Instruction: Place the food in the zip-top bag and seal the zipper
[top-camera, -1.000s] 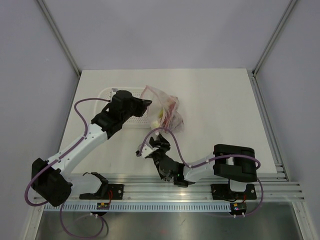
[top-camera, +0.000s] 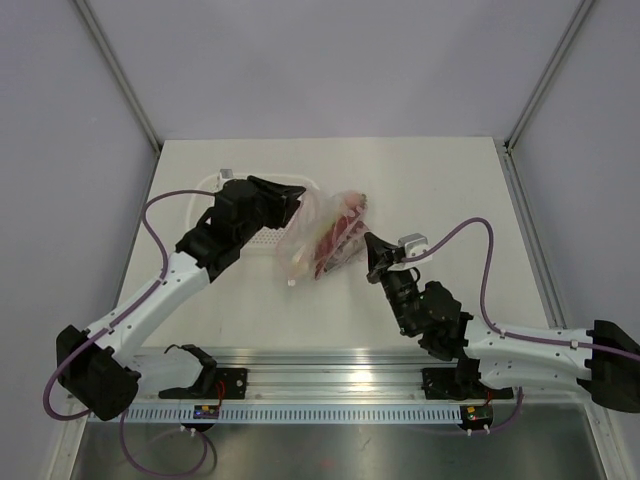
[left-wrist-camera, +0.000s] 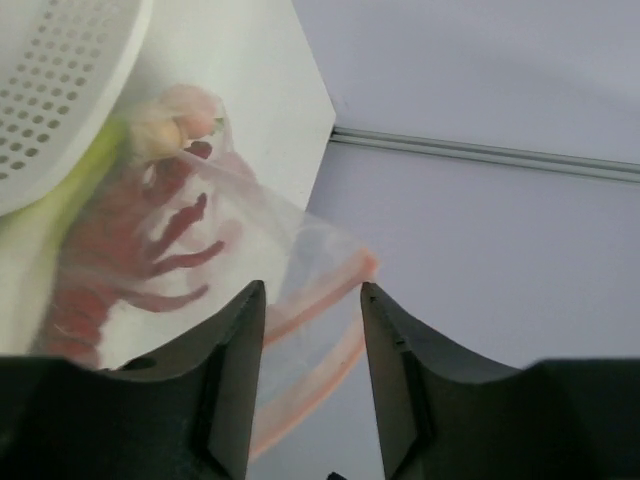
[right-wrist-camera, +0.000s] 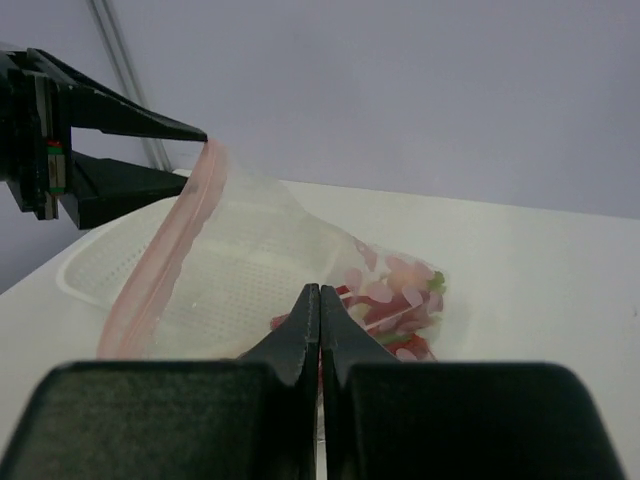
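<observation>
The clear zip top bag (top-camera: 308, 232) lies on the table beside the basket, its pink zipper edge (right-wrist-camera: 178, 240) raised toward my left gripper (top-camera: 302, 192). Inside are red and pinkish food pieces (top-camera: 343, 235); a pale green-yellow one (left-wrist-camera: 75, 190) also shows in the left wrist view. My left gripper is open, its fingers apart, and the zipper edge's corner (left-wrist-camera: 365, 264) appears right by the fingertips. My right gripper (top-camera: 368, 238) is at the bag's right side. In the right wrist view its fingertips (right-wrist-camera: 311, 296) meet, with nothing visible between them.
A white perforated basket (top-camera: 204, 190) stands at the back left, under my left arm and close to the bag. The white table (top-camera: 450, 200) is clear to the right. A metal rail (top-camera: 320, 362) runs along the front.
My right gripper has moved right and away from the front of the bag. The bag has turned and spread, with its food showing more. My left gripper has shifted slightly, its fingers now apart.
</observation>
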